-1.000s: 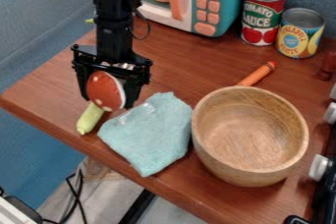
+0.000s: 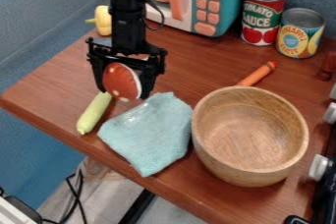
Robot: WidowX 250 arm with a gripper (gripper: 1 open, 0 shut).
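Note:
My black gripper (image 2: 126, 71) hangs over the left part of the wooden table, around a red round object with a white face (image 2: 121, 82), held just above a pale yellow corn-like item (image 2: 93, 112). The gripper appears shut on the red object. A light blue cloth (image 2: 144, 135) lies beside them, and a wooden bowl (image 2: 250, 140) stands to the right.
A toy microwave (image 2: 207, 2), a tomato can (image 2: 261, 17) and a second can (image 2: 300, 33) stand at the back. An orange carrot (image 2: 257, 75) lies behind the bowl. Dark items line the right edge; the front-left table edge is near.
My gripper and the red object have moved slightly right and up, showing more of the yellow item beneath.

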